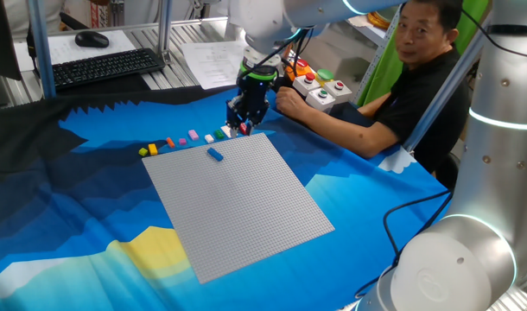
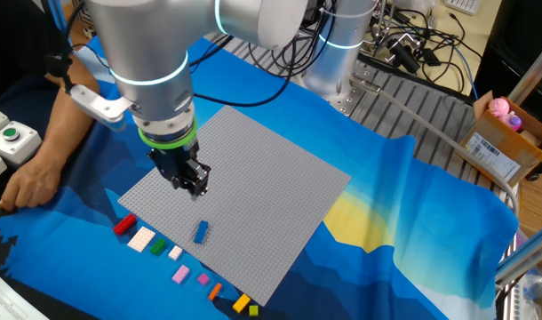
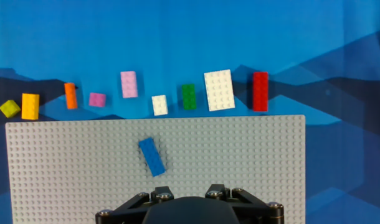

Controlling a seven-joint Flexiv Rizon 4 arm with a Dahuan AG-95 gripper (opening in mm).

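Note:
My gripper is open, its two fingertips apart at the bottom of the wrist view with nothing visible between them. In exterior view 2 the gripper [image 2: 197, 187] hangs above the grey baseplate [image 2: 280, 178]. A blue brick [image 3: 152, 157] lies slanted on that plate near its edge, ahead and left of the fingers in the wrist view. Along the plate's edge, on the cloth, runs a row of loose bricks, among them a red brick [image 3: 260, 91], a large white brick [image 3: 219, 90], a green brick [image 3: 189, 96] and a pink brick [image 3: 129, 84].
Small white [image 3: 159, 105], magenta [image 3: 97, 99], orange [image 3: 71, 96], yellow [image 3: 30, 106] and lime [image 3: 10, 109] bricks continue the row. A seated man [image 1: 419, 95] rests his arm near button boxes [image 1: 320, 99]. Most of the baseplate is bare.

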